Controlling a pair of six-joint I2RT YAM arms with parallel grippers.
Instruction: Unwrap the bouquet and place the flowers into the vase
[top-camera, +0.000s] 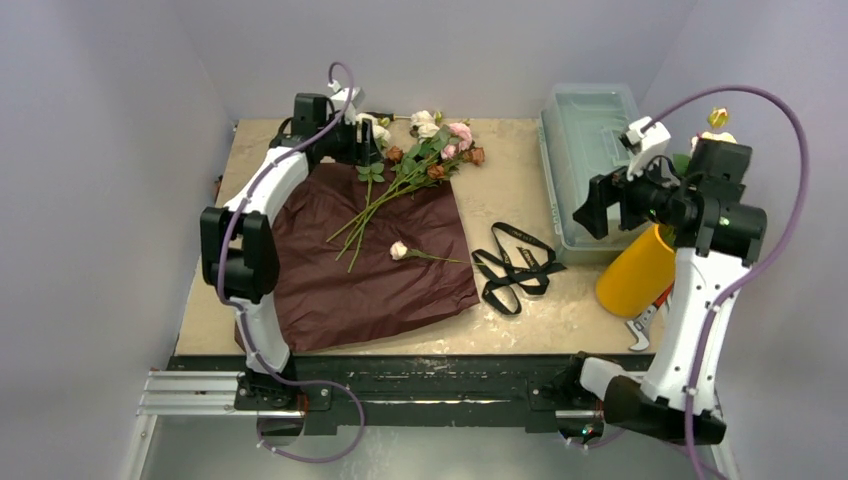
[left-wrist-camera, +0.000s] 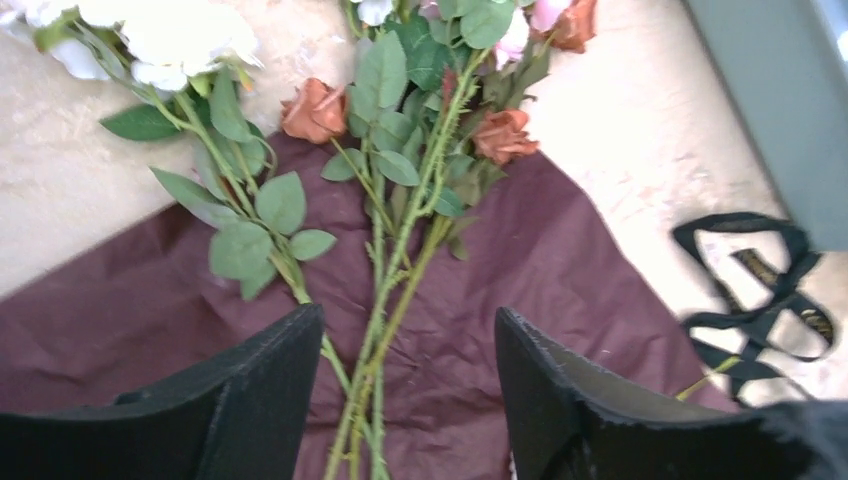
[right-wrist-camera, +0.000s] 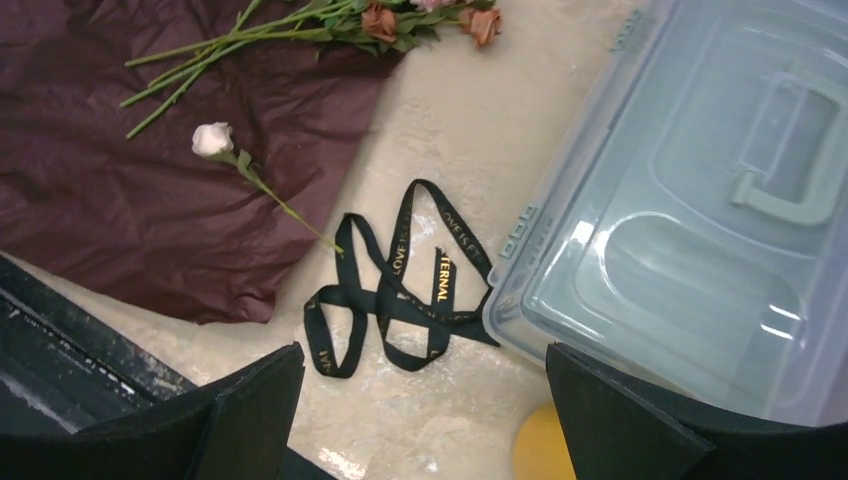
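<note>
Several flowers (top-camera: 435, 150), white, pink and brownish-orange, lie with green stems across a dark maroon sheet (top-camera: 370, 295). Nearer the front, a single white rose (top-camera: 399, 250) rests apart from them. The yellow vase (top-camera: 630, 283) stands at the right, partly behind the right arm, with blooms (top-camera: 718, 118) showing above it. My left gripper is over the bunch, its fingers spread apart and stems visible below the gap. My right gripper is open and empty, to the left of the vase's mouth and by the clear box.
A lidded translucent box (top-camera: 595, 160) fills the back right, beside the vase. Black lettered ribbon (top-camera: 515, 268) lies loose at mid-table. A wrench-like tool (top-camera: 640, 328) is next to the vase. The sheet's front half is clear.
</note>
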